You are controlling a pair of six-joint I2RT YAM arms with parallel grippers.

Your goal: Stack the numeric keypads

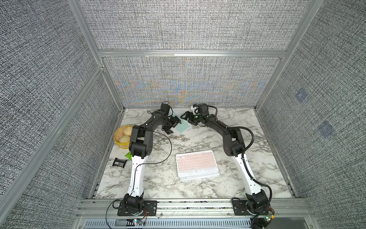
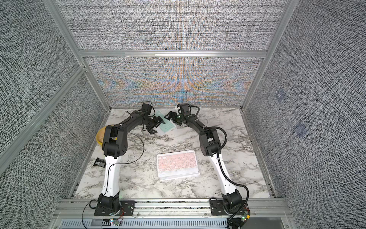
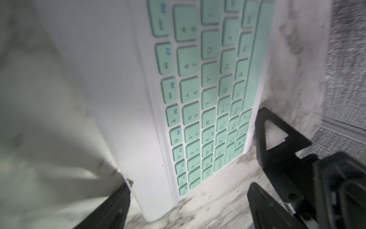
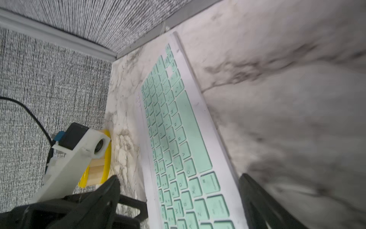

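Note:
A white keypad with mint-green keys [image 1: 183, 126] lies slantwise near the back of the table, between my two grippers. My left gripper [image 1: 173, 126] is open at its left side; in the left wrist view the keypad's end [image 3: 158, 208] shows between the spread fingers. On the right, my open right gripper [image 1: 188, 119] reaches over or beside the long edge, and the right wrist view has the green keys [image 4: 179, 152] running between its fingers. Whether either touches the keypad is unclear. Nearer the front lies a white keypad with pink keys [image 1: 196, 161], clear of both arms.
At the left stand a yellow steamer basket [image 1: 115, 139] with buns, a black packet [image 1: 119, 163] and a green item [image 1: 128, 155] partly behind the left arm. The back wall is close behind the green keypad. Table between the keypads is clear.

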